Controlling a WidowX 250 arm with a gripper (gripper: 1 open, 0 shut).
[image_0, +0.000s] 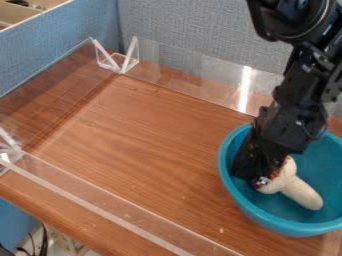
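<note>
My black gripper (261, 165) reaches down into a blue bowl (290, 225) at the right of the camera view. A pale, elongated object (297, 190) lies in the bowl beside the fingertips, partly hidden by the gripper at its left end. The gripper looks closed, though its fingertips are dark and hard to make out; I cannot see anything clearly held between them.
The wooden tabletop (134, 140) is clear on the left and middle. Clear plastic barriers edge it, with white corner brackets (118, 58). A blue-grey padded wall stands behind and to the left.
</note>
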